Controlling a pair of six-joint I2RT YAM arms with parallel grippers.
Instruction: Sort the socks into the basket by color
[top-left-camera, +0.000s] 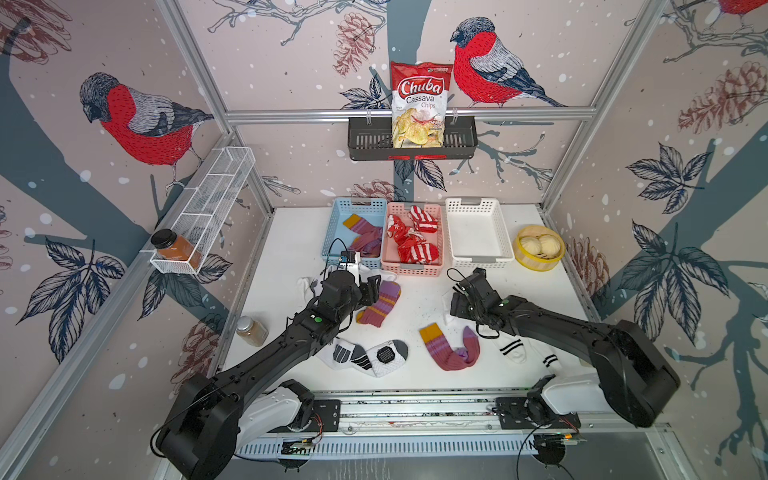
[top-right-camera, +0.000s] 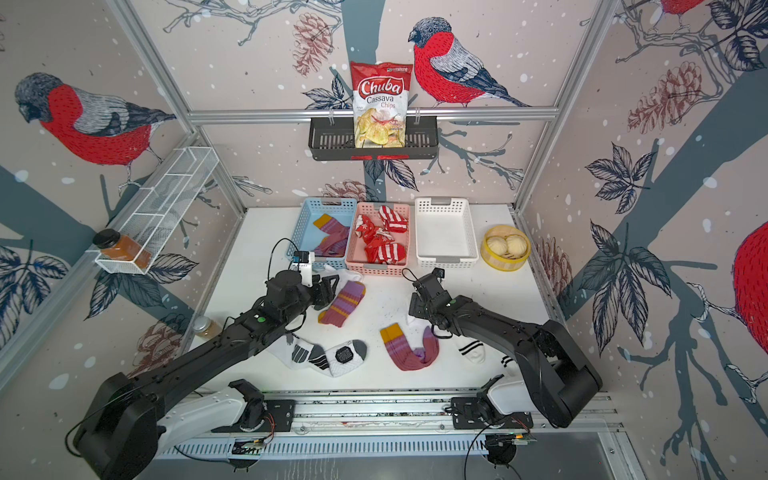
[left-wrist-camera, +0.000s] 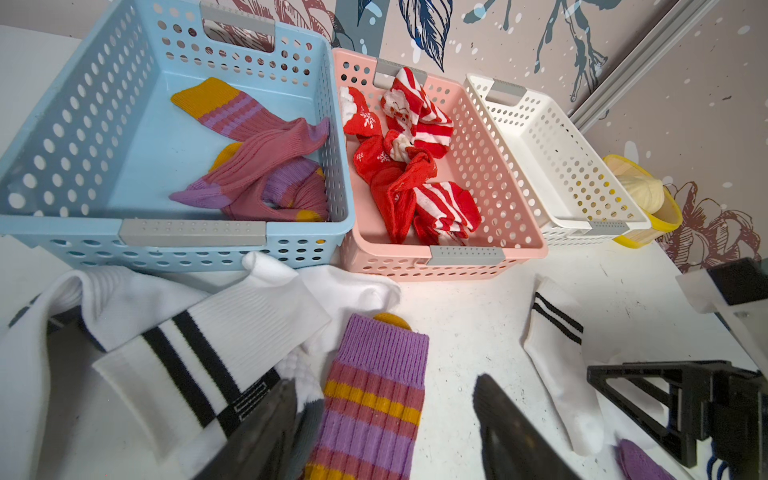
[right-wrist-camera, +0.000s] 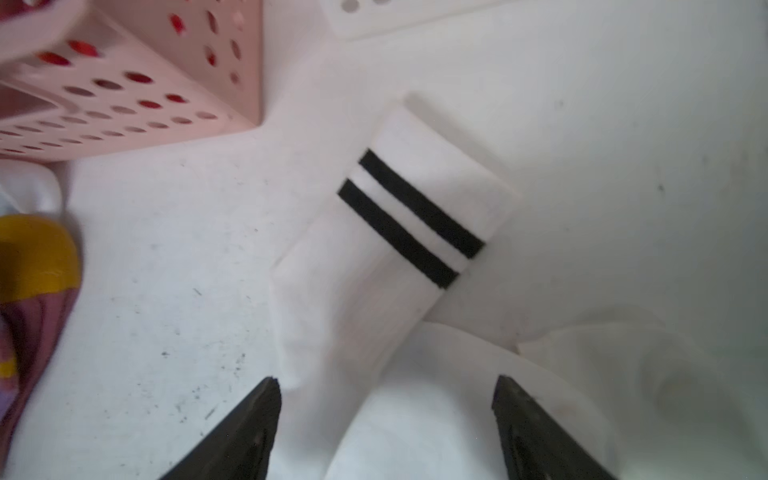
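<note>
My left gripper (top-left-camera: 365, 293) hangs open over a striped purple-yellow sock (left-wrist-camera: 376, 392) and white, black-striped socks (left-wrist-camera: 200, 352). My right gripper is open above white socks (right-wrist-camera: 392, 240) in front of the baskets. Another purple-yellow sock (top-left-camera: 448, 352) lies at the front middle; more white socks (top-left-camera: 516, 352) lie front right, and grey-white socks (top-left-camera: 384, 360) front left. The blue basket (left-wrist-camera: 120, 200) holds purple-yellow socks, the pink basket (left-wrist-camera: 496, 208) red-and-white socks; the white basket (left-wrist-camera: 576, 176) is empty.
A yellow round container (top-left-camera: 540, 260) stands back right. A jar (top-left-camera: 252, 332) stands at the left edge. A wire shelf (top-left-camera: 208, 200) with a jar is on the left wall; a dark rack (top-left-camera: 368, 140) with chips hangs at the back.
</note>
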